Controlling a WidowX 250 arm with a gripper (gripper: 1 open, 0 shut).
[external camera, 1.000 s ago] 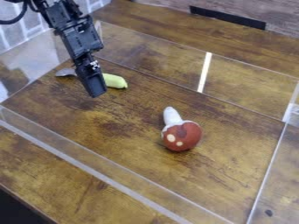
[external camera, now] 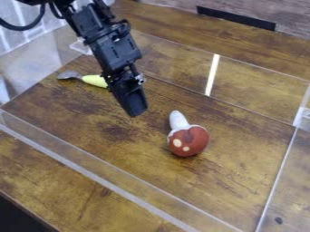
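The black gripper [external camera: 136, 107] hangs over the wooden floor of the tray, left of centre, its tip shut with nothing visible between the fingers. Behind it a pale yellow-green object [external camera: 94, 80] with a grey end lies partly hidden by the arm. To the right of the gripper a red mushroom toy [external camera: 190, 141] with cream spots and a white stem lies on its side.
Clear low walls [external camera: 295, 172] bound the wooden work area. A white strip [external camera: 213, 74] lies on the wood at the back right. The front and right of the floor are mostly clear.
The gripper has moved right and a little toward the front, toward the mushroom, and now covers part of the yellow-green object. The mushroom has not moved.
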